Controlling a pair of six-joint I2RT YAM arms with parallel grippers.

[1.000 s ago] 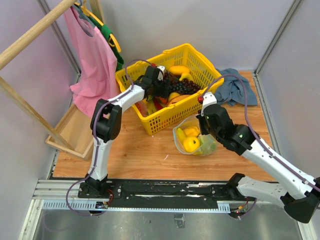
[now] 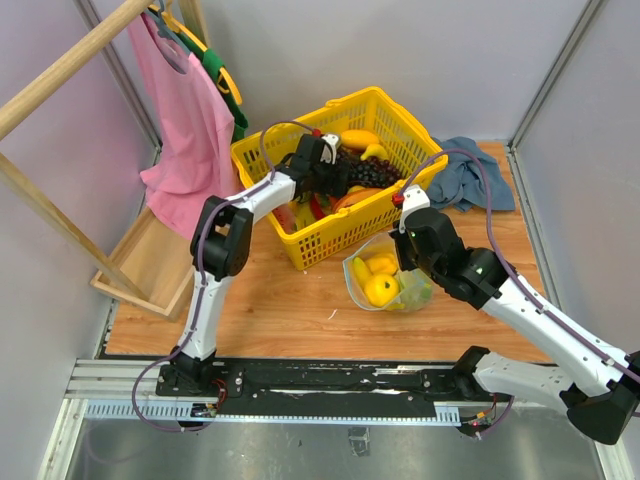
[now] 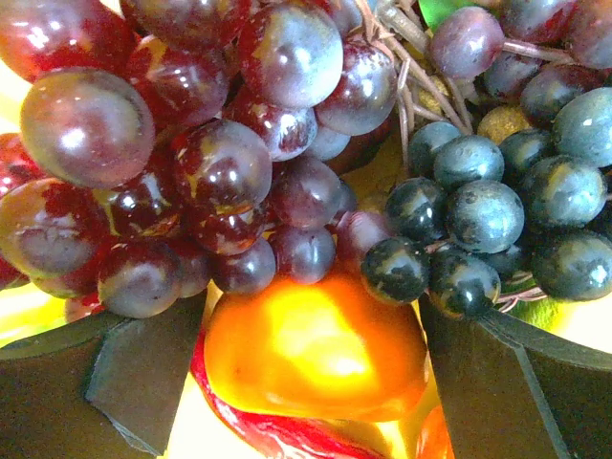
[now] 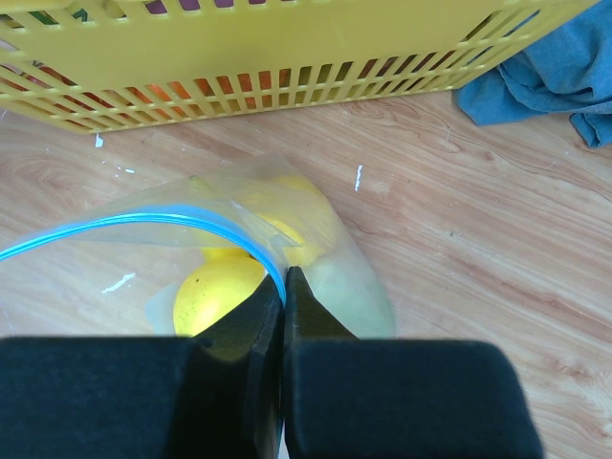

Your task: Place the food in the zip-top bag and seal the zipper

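My left gripper (image 2: 325, 175) is down inside the yellow basket (image 2: 300, 250), open around an orange-yellow fruit (image 3: 311, 349) beneath red grapes (image 3: 220, 163) and dark grapes (image 3: 473, 220); a red pepper (image 3: 249, 430) lies under that fruit. My right gripper is shut at the blue-zippered rim of the clear bag (image 4: 335, 277), the zipper running into its fingertips. The bag stands on the table holding yellow food, including a round piece (image 2: 381, 289) and a longer piece (image 2: 361, 271).
A blue cloth (image 2: 470, 180) lies right of the basket. A wooden rack with a pink garment (image 2: 185, 160) stands at the left. Bare table (image 2: 280, 330) shows left of the bag and in front of it.
My left gripper and arm have shifted slightly right within the basket. The right arm and the bag appear unchanged.
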